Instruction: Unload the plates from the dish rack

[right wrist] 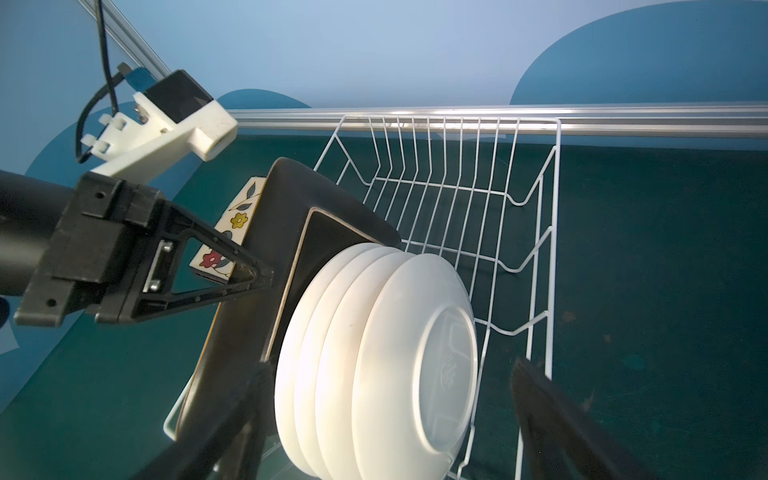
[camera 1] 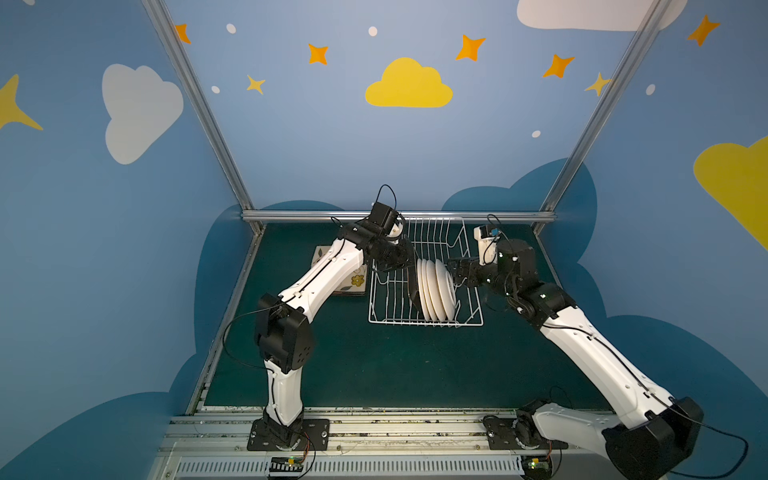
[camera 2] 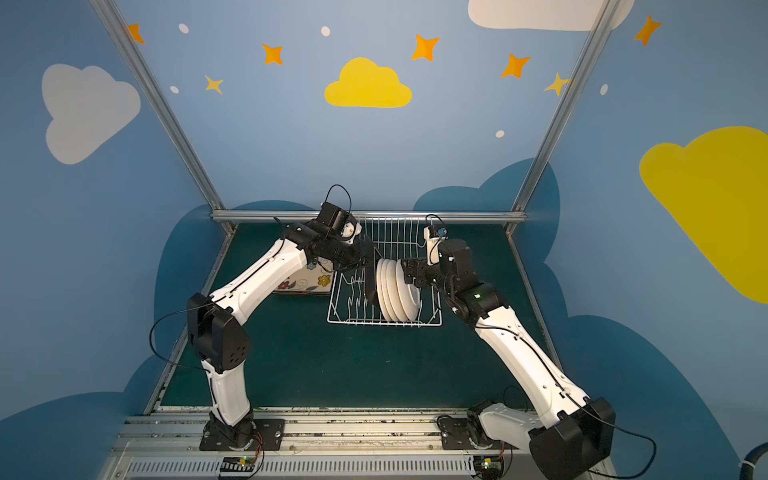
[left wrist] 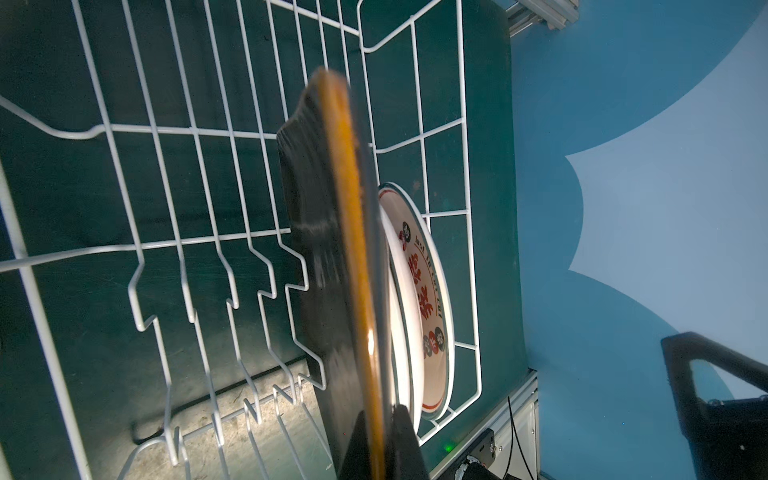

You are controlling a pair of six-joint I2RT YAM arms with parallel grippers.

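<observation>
A white wire dish rack [camera 1: 384, 320] holds several upright white plates [camera 2: 393, 289] and, left of them, a dark rectangular plate, seen edge-on with an orange rim in the left wrist view. My left gripper is shut on the edge of the dark plate, at the bottom of the left wrist view. My right gripper stands open just right of and around the near side of the white plates, its two fingers blurred at the bottom of the right wrist view.
A flat, square flowered object [camera 1: 349, 283] lies on the green table left of the rack. The rack's rear section is empty. The table in front of the rack and to its right is clear. Walls and metal rails edge the workspace.
</observation>
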